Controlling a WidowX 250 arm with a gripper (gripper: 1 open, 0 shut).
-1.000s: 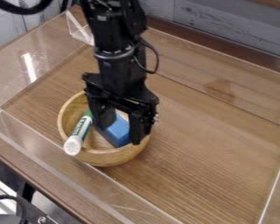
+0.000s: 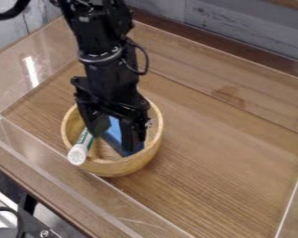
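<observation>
My black gripper (image 2: 112, 130) reaches down into a round wooden bowl (image 2: 145, 160) on the table, its fingers open around a blue block (image 2: 119, 144). Whether they touch the block I cannot tell. A white tube with a teal part (image 2: 81, 150) lies at the left side of the bowl, its end over the near rim. The arm hides part of the bowl's inside.
The wooden tabletop (image 2: 226, 158) is clear to the right of the bowl and behind the arm. Pale walls edge the table at the back, and black cables show at the lower left.
The arm and gripper have shifted slightly to the left and turned over the bowl. The blue block is now more covered by the fingers.
</observation>
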